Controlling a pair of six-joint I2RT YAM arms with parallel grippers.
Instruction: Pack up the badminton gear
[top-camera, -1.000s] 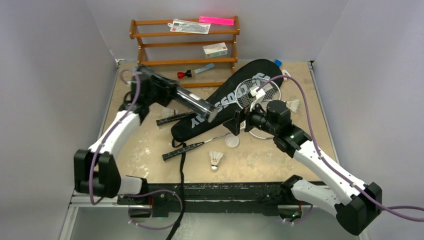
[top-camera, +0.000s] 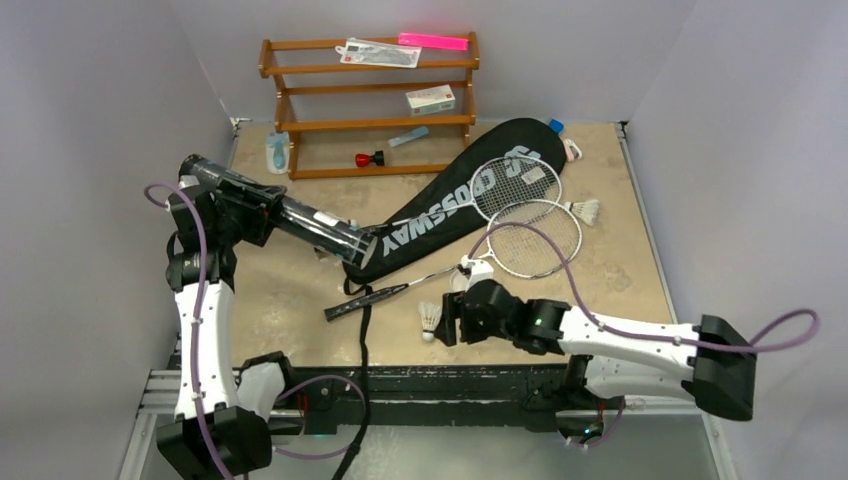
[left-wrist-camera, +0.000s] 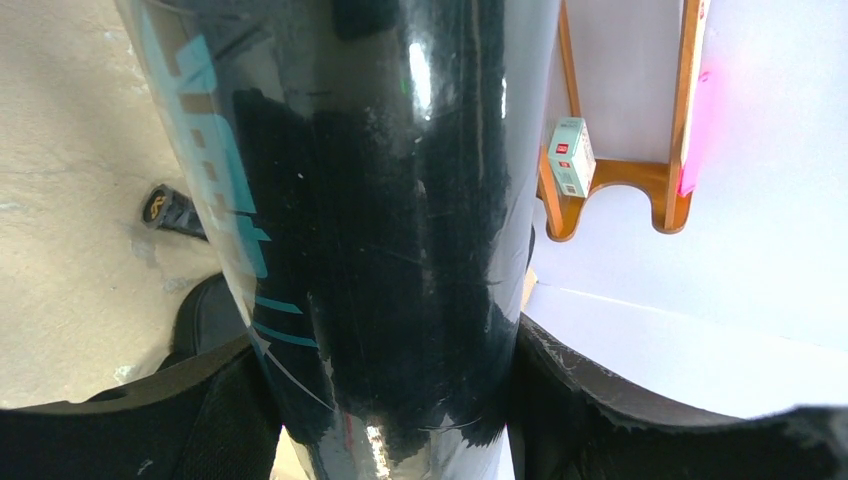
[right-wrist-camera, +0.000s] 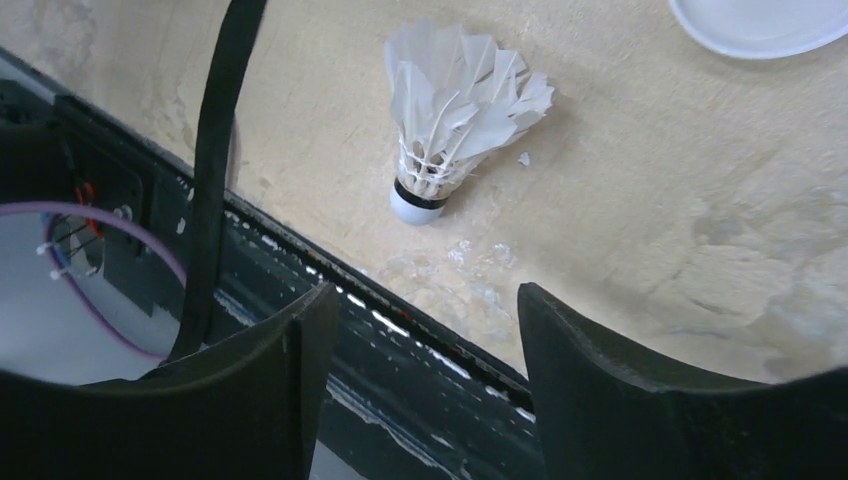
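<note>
A dark clear-ended shuttlecock tube (top-camera: 318, 228) is held up over the left of the table, with my left gripper shut around it. Near the front edge a white feather shuttlecock (right-wrist-camera: 450, 115) lies on the table, cork towards the edge. My right gripper is partly open with an empty gap, the shuttlecock ahead of its fingertips. In the top view that gripper is just right of the shuttlecock (top-camera: 430, 318). Two rackets (top-camera: 535, 240) lie partly over the black racket bag (top-camera: 440, 205). Another shuttlecock (top-camera: 587, 210) rests at the right, beside the racket heads.
A round white lid (right-wrist-camera: 765, 20) lies behind the front shuttlecock. The bag's strap (right-wrist-camera: 212, 150) hangs over the front edge. At the back, a wooden rack (top-camera: 370, 127) holds small boxes. The front right corner of the table is largely clear.
The tube has swung left with my left gripper, away from the bag's middle. My right gripper has come down towards the front edge and now stands beside the front shuttlecock.
</note>
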